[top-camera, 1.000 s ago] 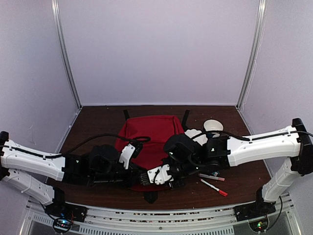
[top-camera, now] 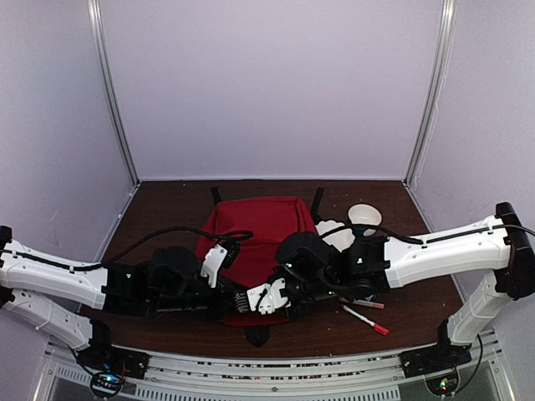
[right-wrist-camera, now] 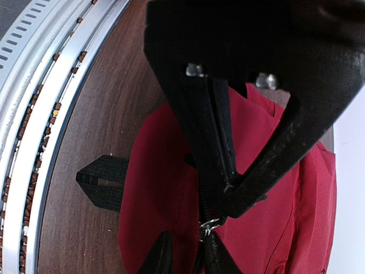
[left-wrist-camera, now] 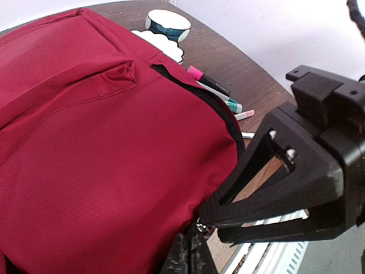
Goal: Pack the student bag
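A red backpack lies on the table, its front facing up, with a black zipper along one side. Both grippers meet low on the bag at the zipper pull. In the left wrist view the tips of my left gripper are at the bottom, shut beside the metal pull. My right gripper's fingers hang over the same pull in the right wrist view, partly apart; whether anything is between them is unclear. Markers lie beside the bag on the right.
A bowl and a white cloud-shaped item sit right of the bag. A black strap lies by the front rail. The table's left part is clear.
Both arms have shifted very slightly near the zipper; the bag and other objects stay where they were.
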